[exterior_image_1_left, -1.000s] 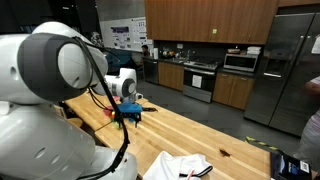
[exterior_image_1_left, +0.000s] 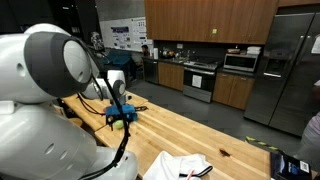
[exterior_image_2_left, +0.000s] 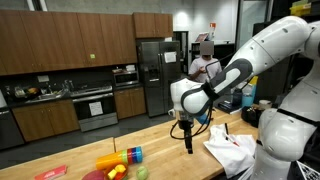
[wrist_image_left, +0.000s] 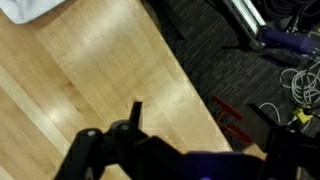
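Observation:
My gripper stands open in the wrist view, its dark fingers wide apart and nothing between them. Below it lie the wooden table (wrist_image_left: 110, 65) and the table's edge. From the side, the gripper (exterior_image_2_left: 187, 138) points down over the table, to the right of a group of coloured objects. That group has an orange, blue and green cylinder (exterior_image_2_left: 121, 157), a green round item (exterior_image_2_left: 141, 172), a yellow item (exterior_image_2_left: 119, 171) and a red item (exterior_image_2_left: 94, 175). A white cloth (exterior_image_1_left: 172, 167) is spread on the table with small dark and red things on it.
An orange-red flat item (exterior_image_2_left: 48, 173) lies at the table's left. One small dark red piece (exterior_image_1_left: 224, 152) and a black device (exterior_image_1_left: 290, 166) are toward the right side. Cables (wrist_image_left: 305, 82) lie beyond the table edge. Mid-table is largely bare.
In the first exterior view the arm's wrist and gripper have moved to the left and slightly lower over the last second. The cloth and the things on it look unmoved.

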